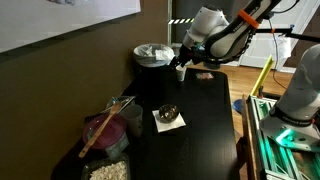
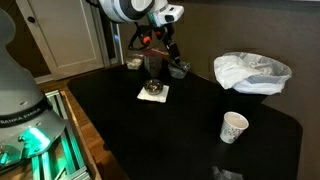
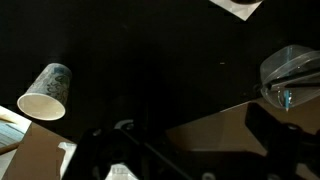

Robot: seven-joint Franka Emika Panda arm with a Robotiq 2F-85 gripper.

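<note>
Above the dark table hangs my gripper (image 1: 186, 55), empty and clear of everything below it. Its fingers stand apart at the bottom of the wrist view, with bare tabletop and a strip of wall behind the gap. A patterned paper cup (image 2: 233, 127) stands upright on the table; in the wrist view the cup (image 3: 46, 92) is at the left, away from the fingers. Around mid-table, a small dark bowl (image 1: 168, 113) sits on a white napkin (image 2: 154, 97). What the bowl contains is too small to tell.
A bin lined with a white bag (image 2: 250, 75) stands by the wall. At one end are a clear plastic cup (image 1: 132, 120), a pot with a wooden spoon (image 1: 100, 130) and a tub of pale pieces (image 1: 108, 171). Much of the table's middle is bare.
</note>
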